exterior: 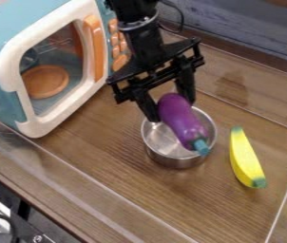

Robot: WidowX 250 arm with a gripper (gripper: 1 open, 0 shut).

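My black gripper (159, 91) is shut on a purple eggplant (184, 123) with a teal stem end, holding it at its upper end. The eggplant hangs tilted over a metal bowl (162, 148), its lower end near the bowl's right rim; whether it touches the bowl I cannot tell. To the right a yellow banana (245, 157) lies on the wooden counter.
A toy microwave (32, 120) with a shut door stands at the left, an orange plate (46, 82) inside. The counter (133, 199) is clear in front of the bowl. A wall runs along the back.
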